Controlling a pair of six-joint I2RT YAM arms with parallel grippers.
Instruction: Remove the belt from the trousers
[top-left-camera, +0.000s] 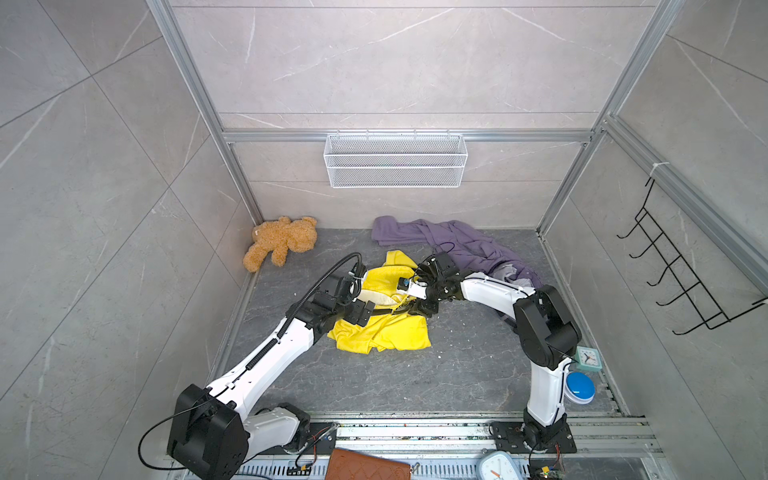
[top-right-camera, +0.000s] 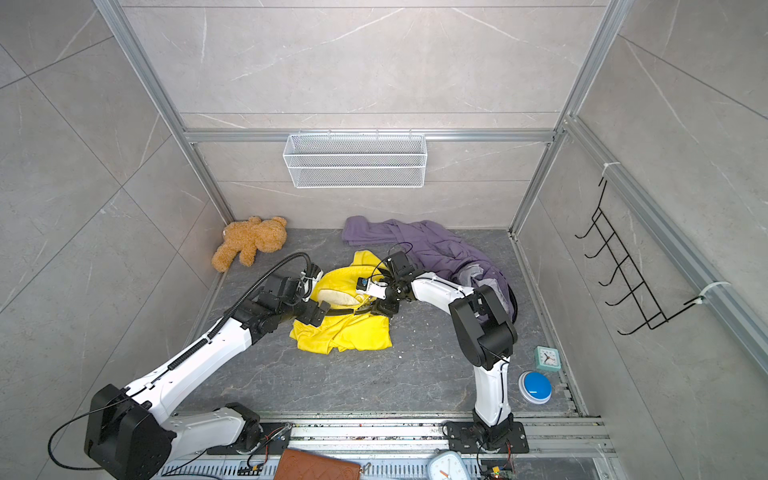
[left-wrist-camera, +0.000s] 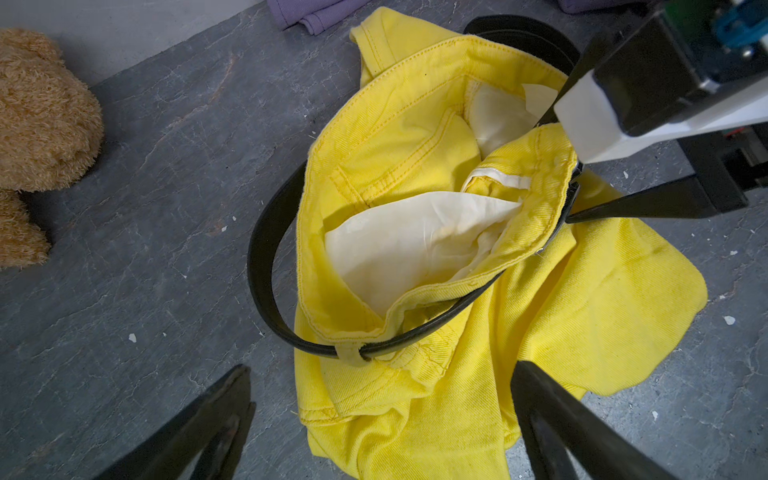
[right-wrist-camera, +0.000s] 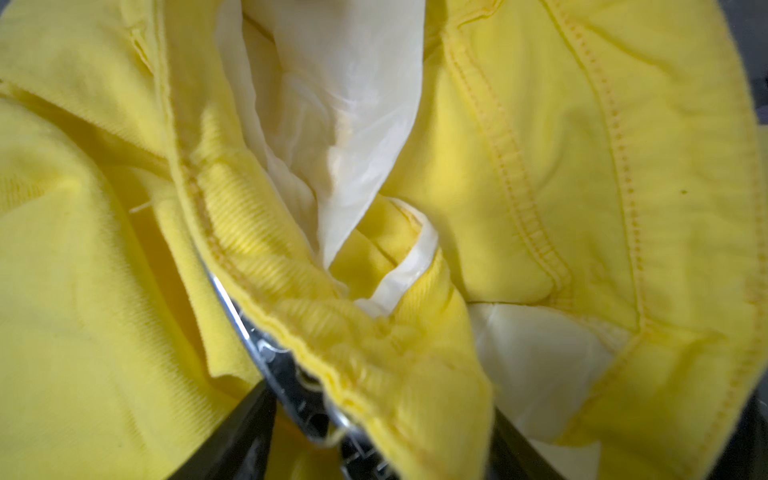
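Observation:
Yellow trousers (left-wrist-camera: 432, 352) lie mid-floor, waistband (left-wrist-camera: 352, 112) open, pale pocket linings showing. The black belt (left-wrist-camera: 268, 240) loops round the waist, hanging clear of it at the left and passing through a lower loop. My left gripper hovers open over the trousers, nothing between its fingers. My right gripper (top-left-camera: 416, 302) is down at the waistband's right side. In the right wrist view its fingertips (right-wrist-camera: 244, 432) straddle the waistband near the belt's shiny buckle (right-wrist-camera: 272, 360); whether they grip anything cannot be told.
A teddy bear (top-left-camera: 280, 236) sits at the back left. A purple garment (top-left-camera: 448, 240) lies along the back. At the right front are a small clock (top-left-camera: 588, 357) and a blue button (top-left-camera: 580, 385). Bare floor lies in front of the trousers.

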